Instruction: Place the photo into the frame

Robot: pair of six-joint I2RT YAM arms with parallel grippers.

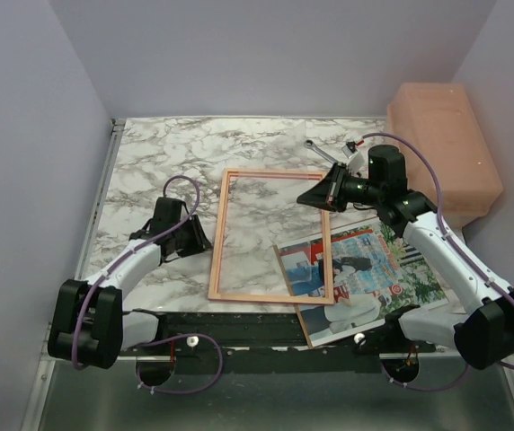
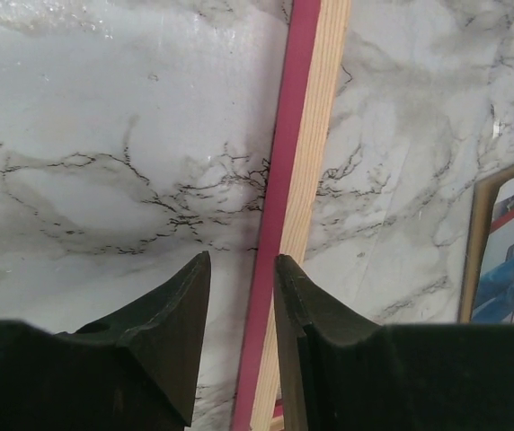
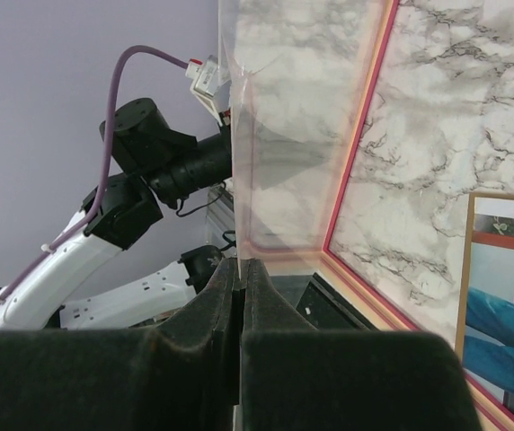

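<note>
The light wooden frame [image 1: 215,235] lies on the marble-patterned table, and marble shows through its middle. A colourful photo [image 1: 392,269] lies at the right, reaching under the frame's right bar; its brown edge shows in the right wrist view. My right gripper is shut on the edge of a clear sheet [image 3: 288,117], which hangs over the frame; the top view hardly shows it. Just outside the frame's left bar [image 2: 297,180], my left gripper stands part open and empty, its right finger [image 2: 295,296] close against the bar; contact cannot be told.
An upturned peach-coloured bin [image 1: 441,144] stands at the back right, next to the right arm. Grey walls close in the table on the left, back and right. Bare marble [image 1: 149,148] lies at the back left.
</note>
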